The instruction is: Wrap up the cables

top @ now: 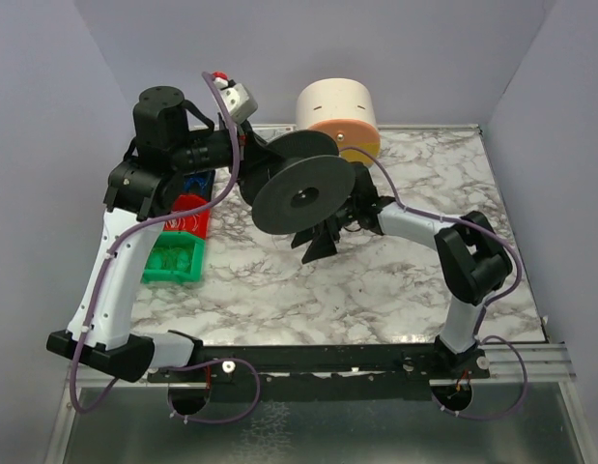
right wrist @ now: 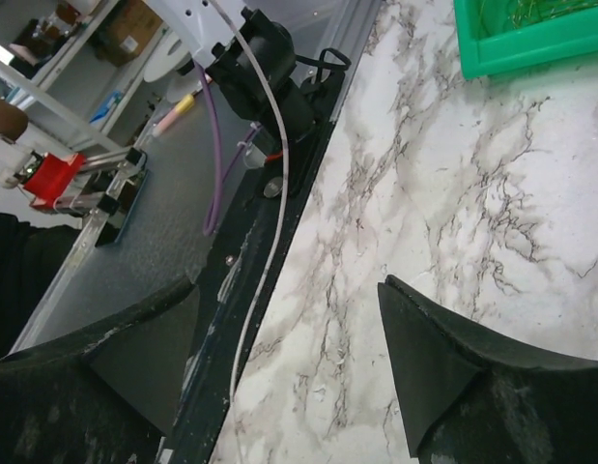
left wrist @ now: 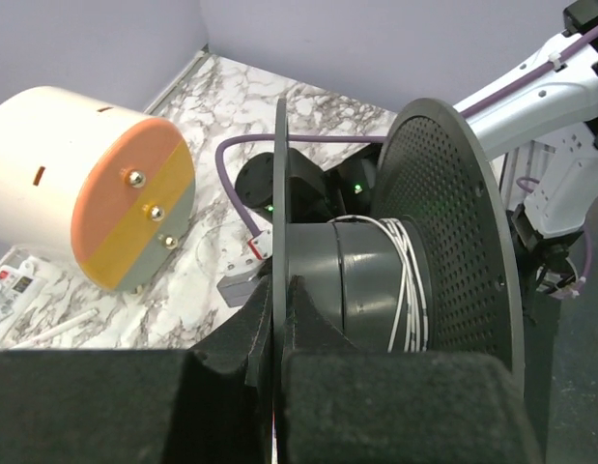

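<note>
A dark grey spool (top: 329,188) hangs above the table, my left gripper shut on the thin rim of one of its discs. White cable (left wrist: 412,290) lies in several loops around the spool's core, near the perforated disc. Just beyond and below the spool, my right gripper (top: 309,247) stands open. A thin light cable (right wrist: 284,184) crosses the right wrist view from top to bottom between the spread fingers; whether it lies within their reach is hard to tell. The spool partly hides the right arm in the left wrist view.
At the table's back stands a large white cylinder (top: 337,104) with a coloured end face. Along the left edge sit a green bin (top: 189,274) and a red bin (top: 197,224), partly behind the left arm. The table's front half (top: 279,300) is clear.
</note>
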